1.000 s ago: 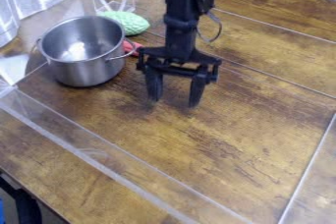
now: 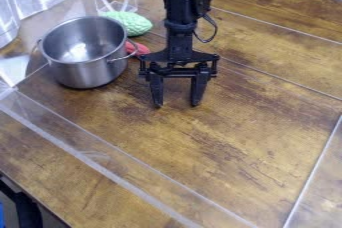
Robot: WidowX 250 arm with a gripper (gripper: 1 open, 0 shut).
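Note:
My black gripper (image 2: 177,90) stands low over the wooden table, just right of a steel pot (image 2: 83,52), its two fingers pointing down and spread apart, with nothing visible between them. A red object (image 2: 135,48) lies behind the pot's right side, partly hidden. A pale green patterned item (image 2: 124,24) sits behind the pot.
The wooden table (image 2: 214,162) is clear in front and to the right. A white item (image 2: 14,67) lies at the left edge by the pot. Clear plastic borders run along the left and right.
The arm was blurred in motion a second ago. The gripper has since shifted slightly left. The pot and other objects are unchanged.

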